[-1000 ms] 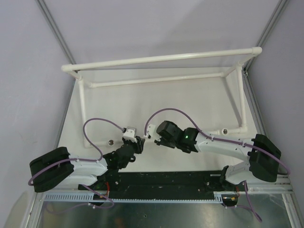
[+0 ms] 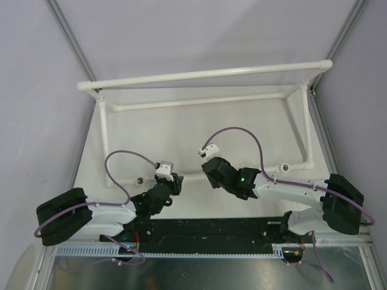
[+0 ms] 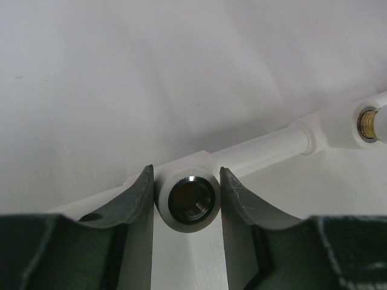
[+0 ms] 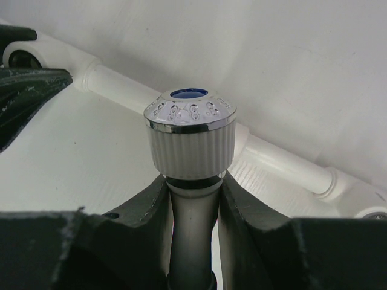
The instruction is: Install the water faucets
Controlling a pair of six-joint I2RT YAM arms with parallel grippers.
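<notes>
My left gripper is at the lower pipe run; in the left wrist view its fingers flank a white tee fitting with an empty threaded socket, and whether they grip it is unclear. A second tee to the right shows brass threads against a pale part. My right gripper is shut on a faucet with a ribbed white cap and blue centre, held upright in the right wrist view, above and in front of the pipe. Another tee shows at the right.
A white PVC frame spans the workspace, with side posts and an upper rail. The back panel is bare. Purple cables arch over both arms. Dark finger tips of the other gripper show at the left of the right wrist view.
My right gripper has moved right and up, away from the left gripper, carrying the faucet. The left arm looks unchanged.
</notes>
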